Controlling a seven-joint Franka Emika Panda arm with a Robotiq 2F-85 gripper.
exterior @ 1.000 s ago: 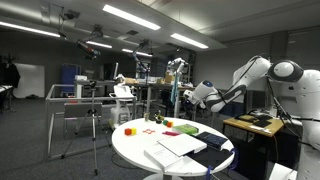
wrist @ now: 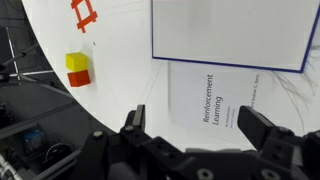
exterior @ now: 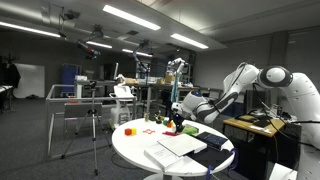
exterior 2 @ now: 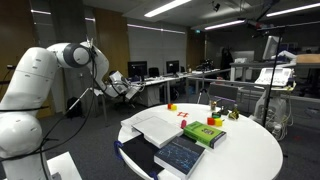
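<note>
My gripper is open over the table in the wrist view, its two dark fingers wide apart with nothing between them. Ahead of it lies a pale book (wrist: 215, 95) lettered "Reinforcement Learning". A larger white flat panel with a dark edge (wrist: 230, 28) borders the book on its far side. At the left of that view a yellow block (wrist: 76, 62) touches a red block (wrist: 78, 78). From exterior view 1, the gripper (exterior: 181, 109) hangs above the round table and its objects.
A green box (exterior 2: 203, 135) and a dark-framed flat case (exterior 2: 178, 156) lie on the white round table (exterior 2: 250, 150). Red tape marks (wrist: 83, 12) show on its surface. A tripod (exterior: 95, 120) stands left of the table. Its right side in exterior view 2 is bare.
The arm has come down and slightly left in exterior view 1, bringing the gripper lower towards the table. The objects on the table look unmoved.
</note>
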